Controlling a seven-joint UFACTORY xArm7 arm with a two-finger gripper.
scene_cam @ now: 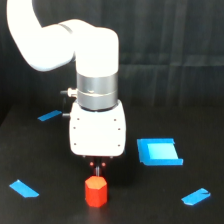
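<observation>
A red-orange block with a six-sided top [96, 191] stands on the black table, low and left of centre in the camera view. Directly above or just behind it is my gripper [96, 172], pointing down from the white arm. Its fingers are dark and small against the black background. I cannot tell how far apart they stand, or whether they touch the block.
A blue-taped square with a pale middle [162, 152] lies to the right. Blue tape strips mark the table at the front left [24, 188], front right [196, 197] and back left [50, 115]. Bare table lies between them.
</observation>
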